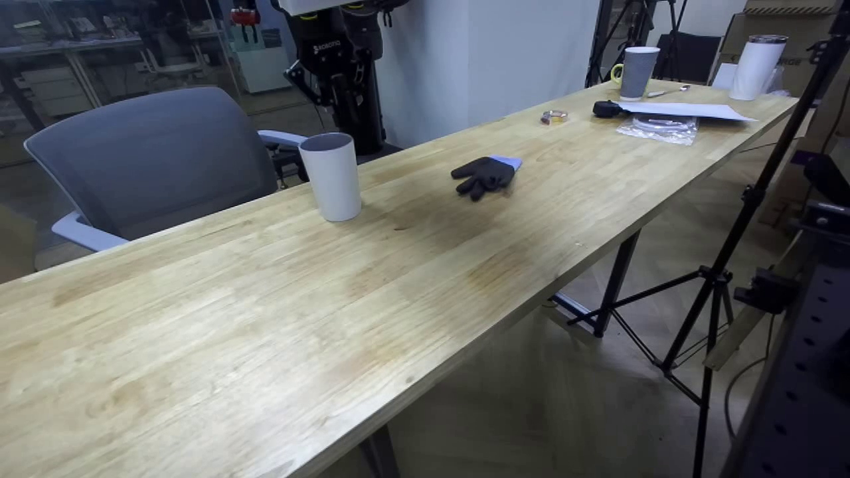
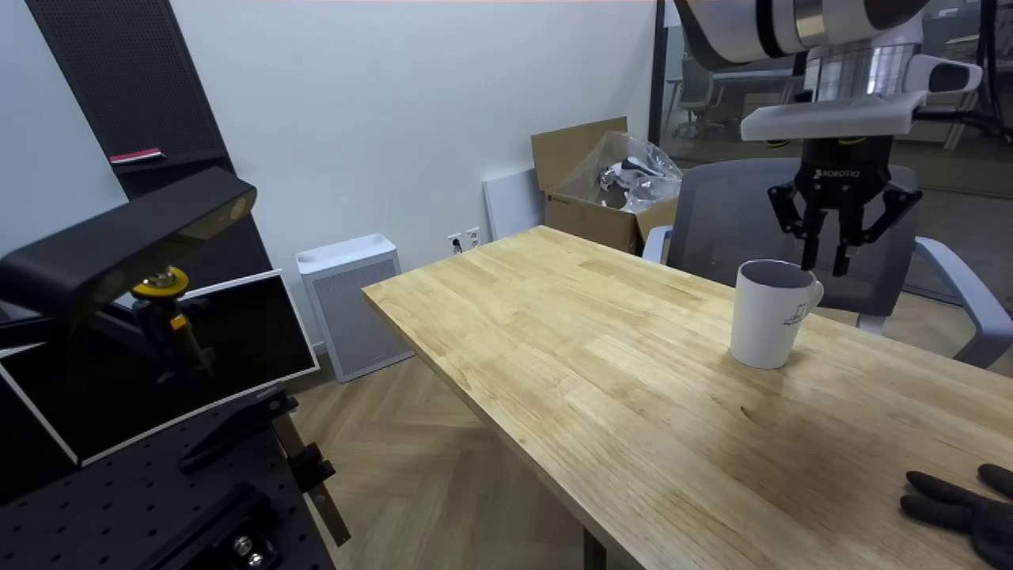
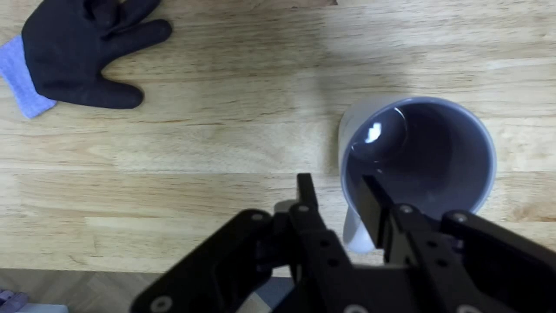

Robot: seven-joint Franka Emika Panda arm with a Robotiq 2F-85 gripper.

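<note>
A light grey mug [image 2: 760,323] stands upright on the wooden table [image 2: 570,342], near the edge by the chair. Its dark inside and rim fill the right of the wrist view, where the mug [image 3: 438,151] has its handle [image 3: 357,235] pointing down. My gripper [image 2: 824,267] hangs fingers-down over the handle side of the mug, its fingers a small gap apart with nothing held between them. In the wrist view one fingertip of the gripper overlaps the mug's rim and the other lies left of the mug. Whether either finger touches the mug cannot be told.
A black glove with a blue cuff [image 1: 487,175] lies on the table near the mug. An office chair [image 1: 159,159] is close behind the table edge. Farther along are a tape roll [image 1: 554,117], papers [image 1: 685,110], a grey cup [image 1: 638,73] and a white tumbler [image 1: 758,70]. The near tabletop is clear.
</note>
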